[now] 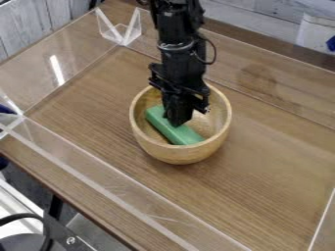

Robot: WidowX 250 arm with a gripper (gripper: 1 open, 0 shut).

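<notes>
A round wooden bowl (186, 151) sits near the middle of the wooden table (92, 137). Inside it lies a green block (167, 125), angled from back left to front right. The black arm reaches down from the top, and its gripper (178, 116) is low inside the bowl, over the block's upper part. The fingers look closed; whether anything is between them is hard to tell, as the dark parts overlap.
A clear, V-shaped plastic piece (118, 31) stands at the back left. A white object (314, 34) is at the upper right edge. Black cables hang off the front left corner. The table's right and left sides are clear.
</notes>
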